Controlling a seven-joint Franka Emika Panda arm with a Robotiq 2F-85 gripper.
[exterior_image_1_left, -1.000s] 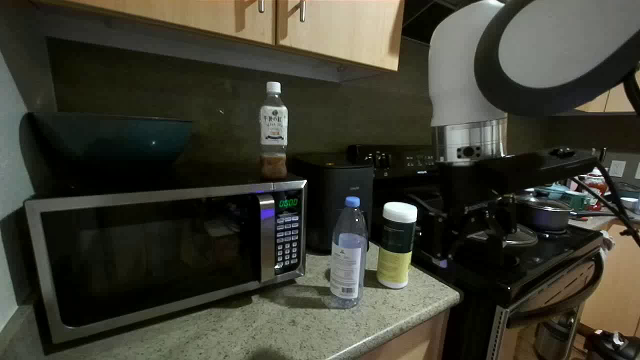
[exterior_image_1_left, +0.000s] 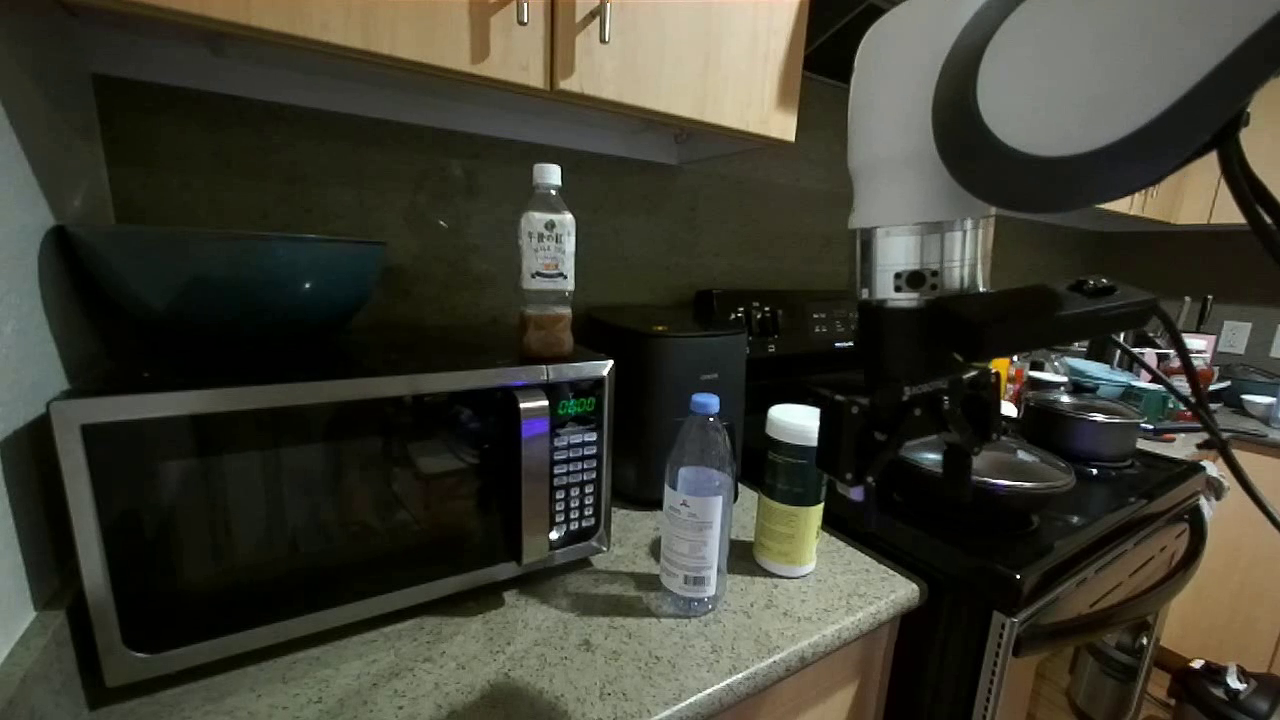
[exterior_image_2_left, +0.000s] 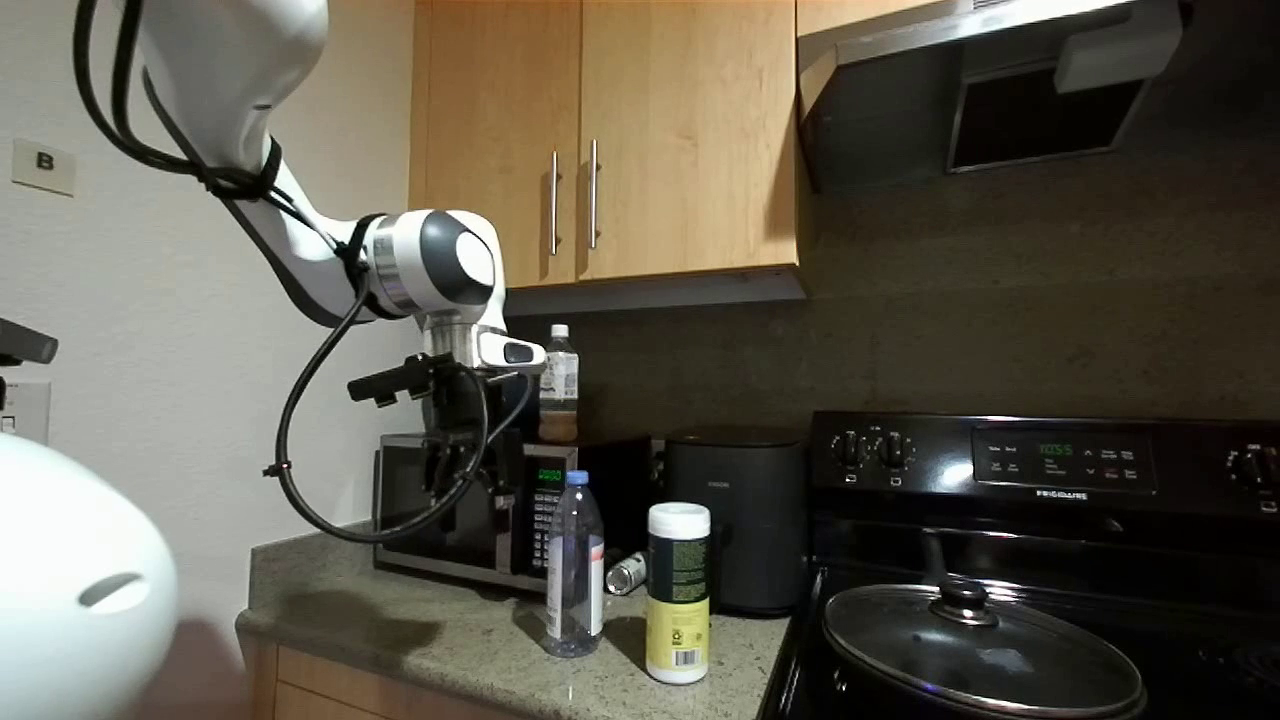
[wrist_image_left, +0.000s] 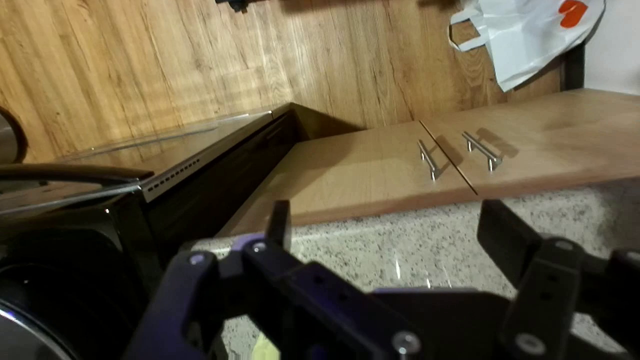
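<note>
My gripper (exterior_image_1_left: 906, 474) hangs pointing down on the right in exterior view 1, its fingers open and nothing between them. In the wrist view the two fingers (wrist_image_left: 279, 225) stand wide apart above the counter's front edge. A clear bottle with a blue cap (exterior_image_1_left: 696, 516) stands upright on the counter. Beside it is a dark-green and yellow canister with a white lid (exterior_image_1_left: 791, 490). Another bottle, white-capped with brown liquid low inside (exterior_image_1_left: 548, 264), stands on top of the microwave (exterior_image_1_left: 300, 516), whose door is shut. In exterior view 2 the gripper (exterior_image_2_left: 462, 462) overlaps the microwave front.
A dark teal bowl (exterior_image_1_left: 228, 276) sits on the microwave. The black air fryer (exterior_image_2_left: 735, 516) stands behind the canister, and a can (exterior_image_2_left: 626, 574) lies between. A lidded pan (exterior_image_2_left: 984, 648) is on the stove. Cabinets (exterior_image_2_left: 690, 132) hang overhead. The counter's front strip (exterior_image_1_left: 504, 648) is clear.
In exterior view 1 the arm and gripper have shifted slightly up and to the left. The bottles and canister have not moved.
</note>
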